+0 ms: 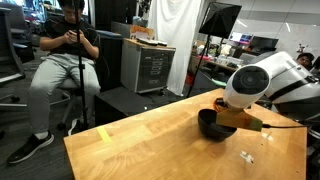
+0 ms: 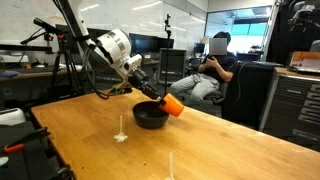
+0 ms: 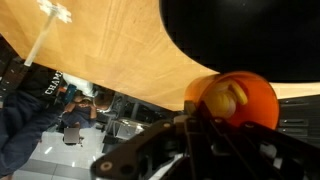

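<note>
My gripper [image 2: 159, 99] is shut on an orange cup [image 2: 173, 104], low beside the black bowl [image 2: 150, 118]. The cup is tilted, and in the wrist view its orange wall [image 3: 262, 88] shows next to the dark bowl [image 3: 235, 30]. Something yellowish [image 3: 228, 100] lies inside the cup; what it is cannot be made out. In exterior view 1 the arm hides most of the cup and part of the bowl [image 1: 210, 128]. The bowl's inside is too dark to read.
Small white upright pieces stand on the wooden table, one near the front [image 2: 120, 131] and one nearer the camera [image 2: 171, 166]. The table [image 1: 150, 145] is bare to the bowl's left in exterior view 1. A seated person [image 1: 68, 60] is beyond the table.
</note>
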